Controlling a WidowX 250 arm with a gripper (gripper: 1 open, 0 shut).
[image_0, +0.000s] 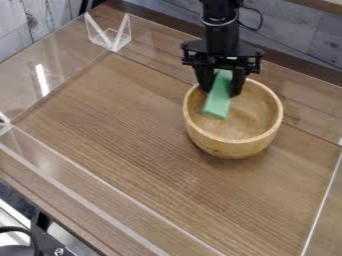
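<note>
A wide tan bowl (235, 138) sits on the wooden table (120, 150) toward the right. Over its back part my black gripper (221, 76) points down, shut on a green object (219, 100) that slants down into the bowl. The fingertips are small and partly merge with the dark gripper body.
A low wall runs along the back edge behind the arm. The left half and front of the table are clear except for a small clear, white-edged object at the back left. A dark cable (16, 232) shows at the lower left corner.
</note>
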